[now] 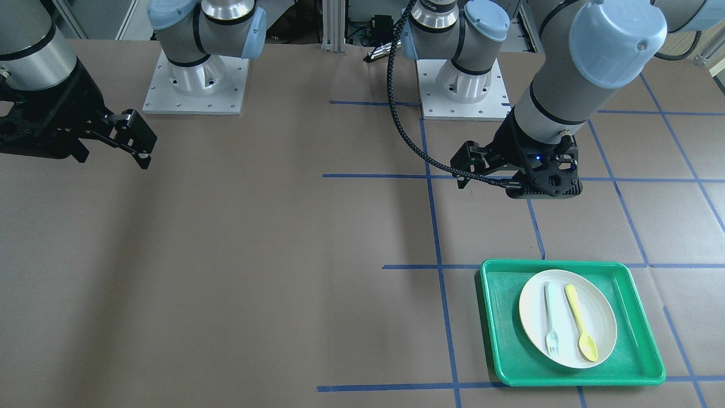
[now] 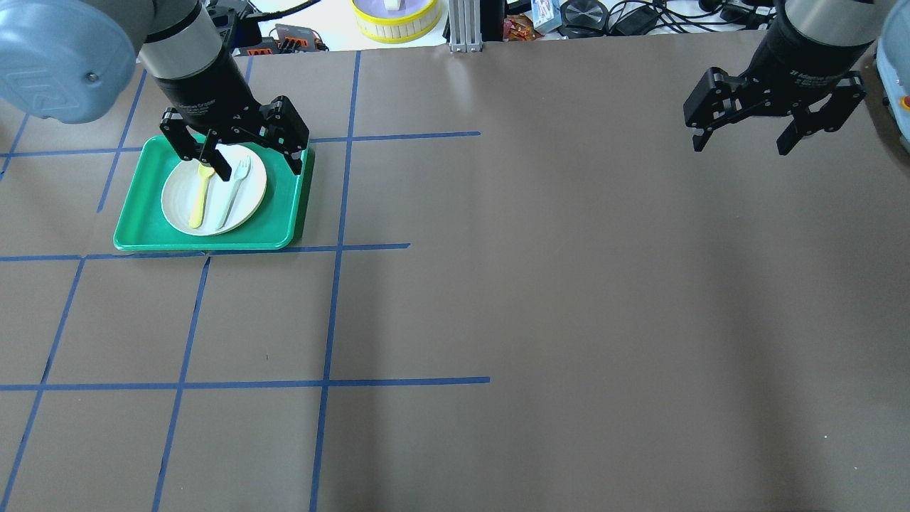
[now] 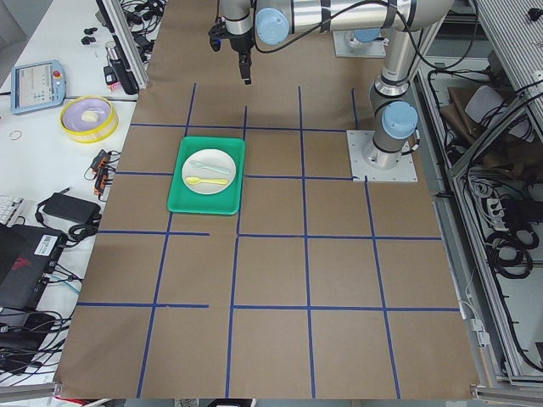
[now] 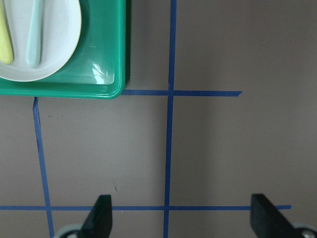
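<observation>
A green tray [image 1: 496, 326] lies on the taped table, holding a white plate [image 1: 533, 306] with a pale mint fork [image 1: 551, 319] and a yellow spoon [image 1: 576, 316] side by side. My gripper hangs above the table near the tray; in the top view it is over the tray's back part. In the left wrist view its fingers are wide apart with bare table between them, and the tray sits at the upper left.
A second arm's gripper [image 2: 768, 128] hangs over the other side of the table [image 2: 554, 299]. Much of the table is clear. Cables, a yellow-rimmed container [image 2: 396, 30] and other gear lie beyond the table's edge.
</observation>
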